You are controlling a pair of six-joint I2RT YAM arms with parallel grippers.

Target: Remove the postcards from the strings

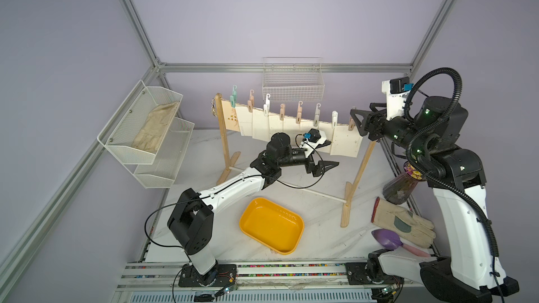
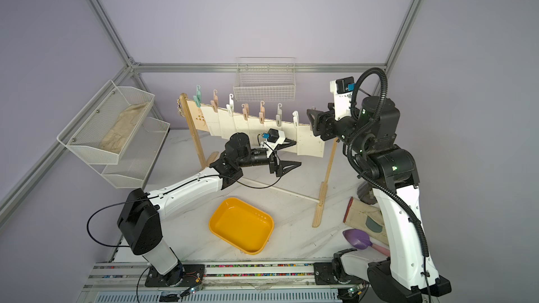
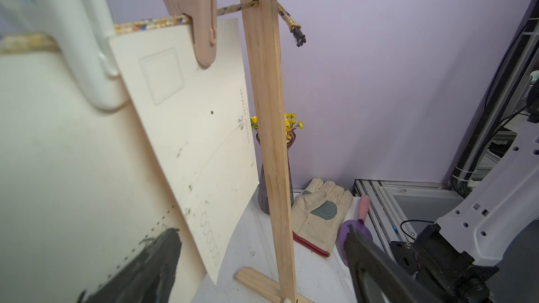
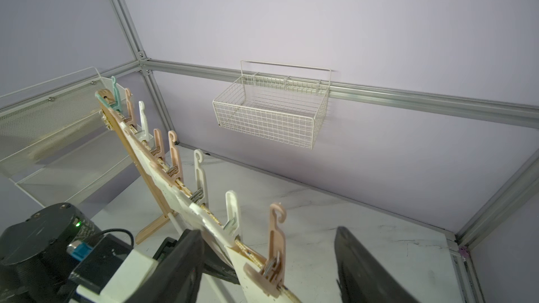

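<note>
A row of cream postcards hangs by clothespins from a string between two wooden posts. The rightmost postcard (image 3: 193, 117) is held by a pink clothespin (image 3: 203, 16); a white clothespin (image 3: 73, 28) pins its neighbour. My left gripper (image 1: 332, 151) is part open in front of the row's right end, its blurred fingers (image 3: 151, 269) low in the left wrist view, apart from the rightmost card. Level with the string's right end, my right gripper stands open. The pink clothespin (image 4: 275, 241) appears between its fingers in view, not gripped.
A yellow tray (image 1: 271, 249) lies on the table in front of the rack. The right post (image 3: 266, 106) stands beside the last card. To its right are a flower vase (image 1: 399, 189), gloves (image 1: 401, 221) and a purple trowel (image 1: 387, 239). A wire basket (image 4: 269, 112) hangs on the back wall.
</note>
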